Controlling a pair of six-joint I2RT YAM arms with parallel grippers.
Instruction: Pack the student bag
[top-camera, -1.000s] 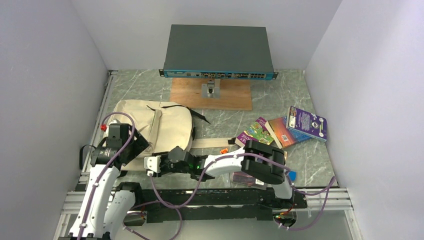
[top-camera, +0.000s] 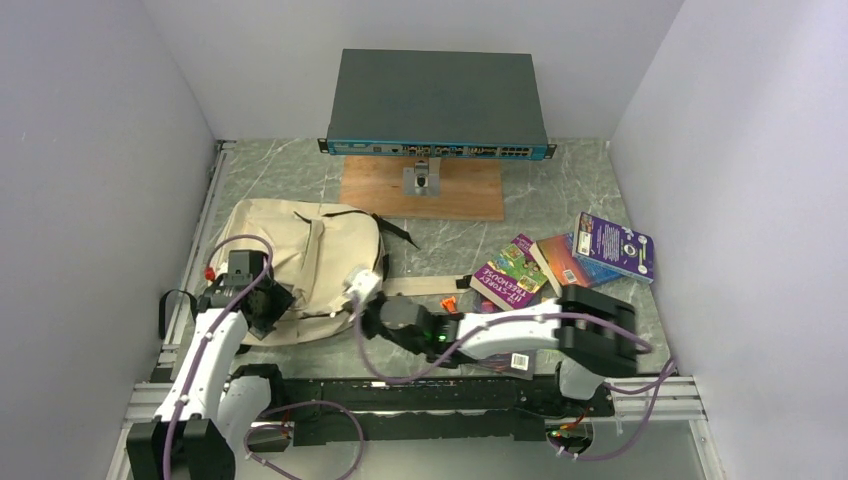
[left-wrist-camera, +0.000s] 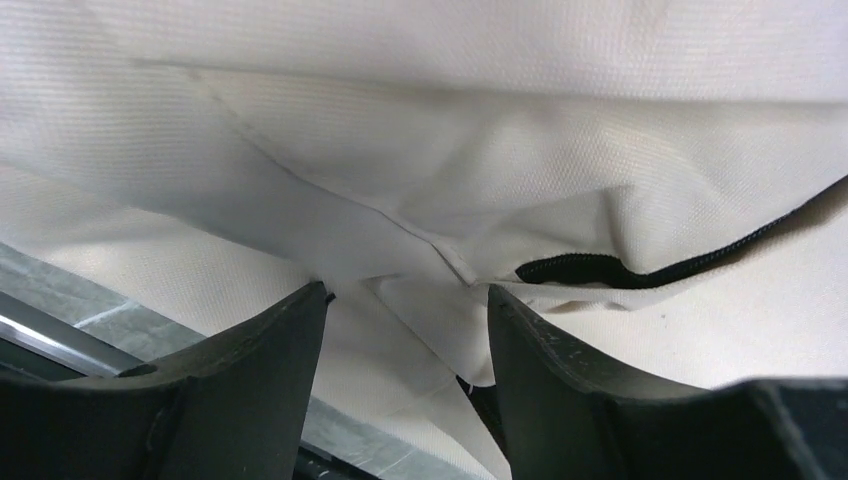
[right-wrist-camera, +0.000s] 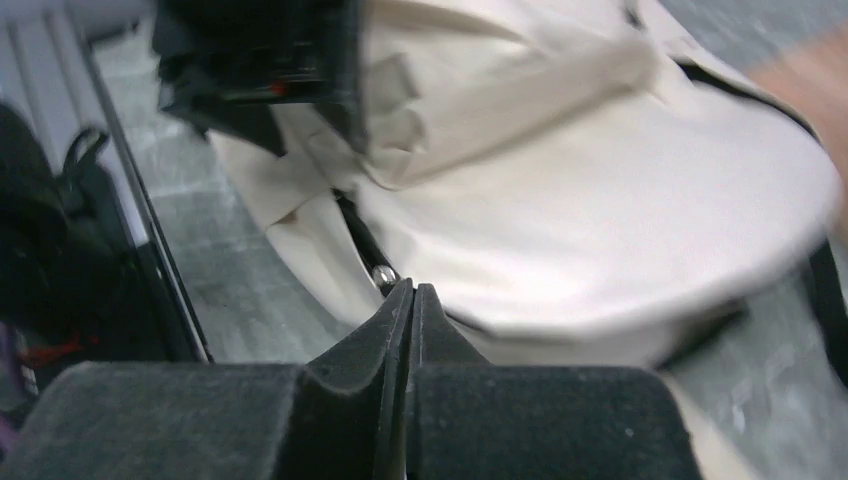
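Note:
The cream student bag (top-camera: 345, 250) lies flat at the left of the table, its front edge rumpled. At its front left corner my left gripper reaches down, its fingers spread on either side of bunched cream cloth, shut on the bag. A black zip (left-wrist-camera: 590, 268) runs along an opening beside the fingers. My right gripper is shut, with nothing visible between its fingertips, above the front edge of the bag. Books lie at the right: a purple one (top-camera: 615, 246), an orange one (top-camera: 556, 262) and a purple-green one (top-camera: 512, 275).
Another book (top-camera: 515, 363) is partly hidden under the right arm. A strap (top-camera: 425, 285) extends from the bag to the right. A dark rack unit (top-camera: 435, 100) stands over a wooden board (top-camera: 460, 195) at the back.
My right gripper has lifted and moved right and away from the front edge, its arm now blurred. The left gripper has shifted slightly toward the front. The bag's front edge looks more raised and rumpled.

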